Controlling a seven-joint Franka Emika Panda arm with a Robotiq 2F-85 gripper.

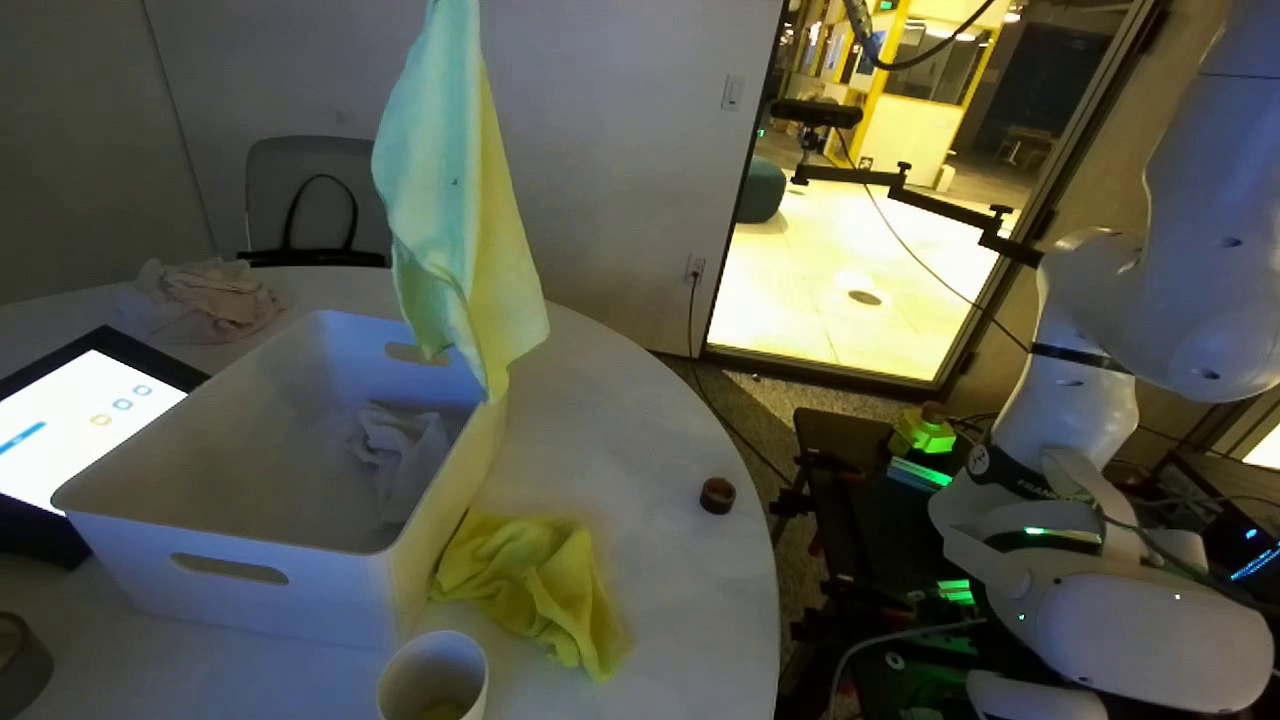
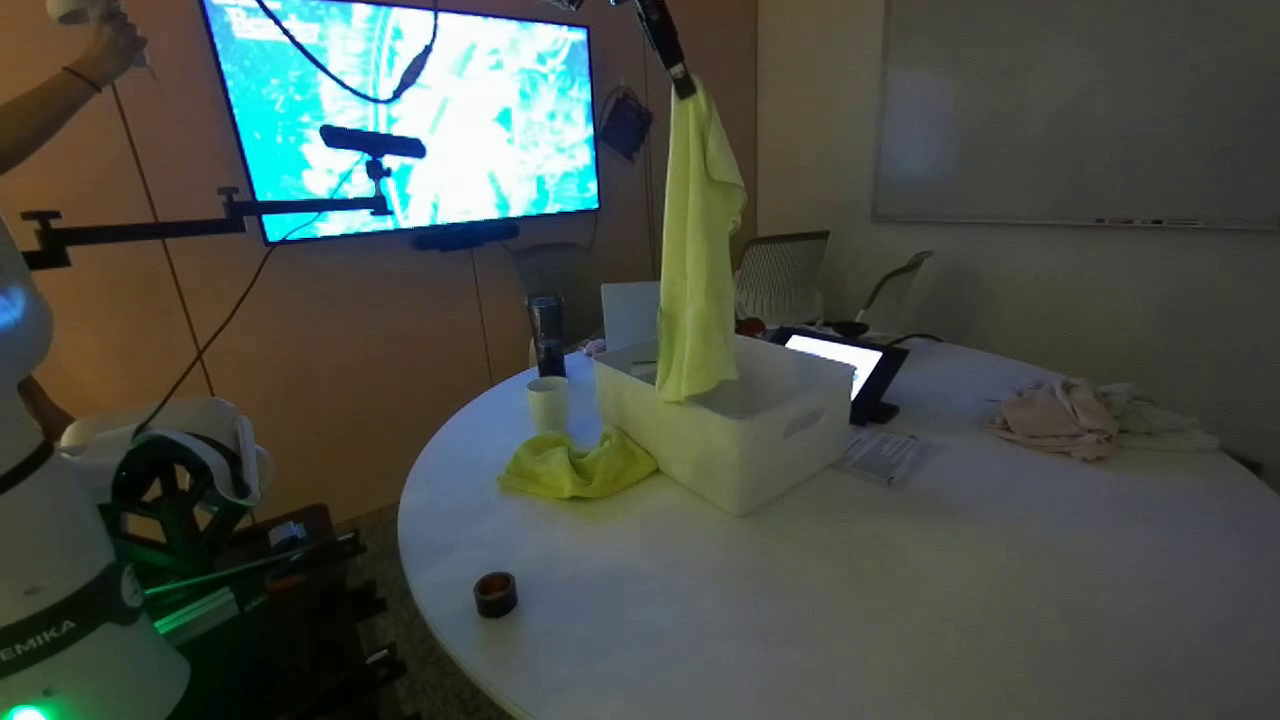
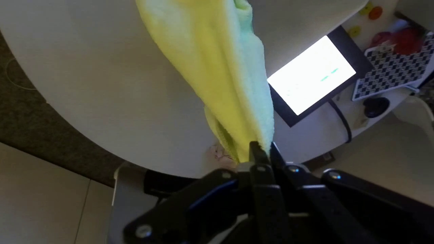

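Note:
A long yellow-green cloth [image 1: 462,204] hangs from my gripper [image 2: 684,91], which is shut on its upper end. In the wrist view the fingertips of the gripper pinch the cloth [image 3: 234,77]. Its lower end hangs over the rim of the white bin [image 2: 768,462], on the side nearer the robot in exterior view 1. Inside the bin [image 1: 258,408] lies a crumpled white cloth [image 1: 402,456]. Another yellow cloth [image 1: 534,588] lies bunched on the table beside the bin. The gripper is above the frame in exterior view 1.
A white cup [image 1: 434,678] stands near the yellow cloth. A brown tape roll [image 1: 717,496] lies near the table edge. A lit tablet [image 1: 84,414] sits beside the bin, and pinkish cloths [image 1: 216,300] lie behind it. The table's right part is mostly clear.

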